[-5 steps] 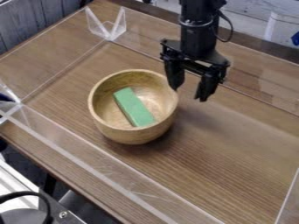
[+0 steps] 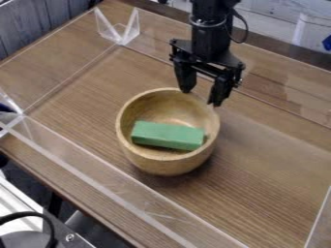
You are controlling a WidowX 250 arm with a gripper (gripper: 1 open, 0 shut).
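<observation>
A black robot gripper hangs over the back right rim of a round wooden bowl, its two fingers spread open with nothing seen between them. A green rectangular block lies inside the bowl, toward the front, lengthwise from left to right.
The brown wooden table is largely clear, with open room right of the bowl and at the back left. A clear plastic piece is at the back left. A black cable or tube lies at the bottom left corner.
The bowl has shifted right and toward the front, and the green block has turned from near upright in view to nearly horizontal. The gripper has moved slightly left.
</observation>
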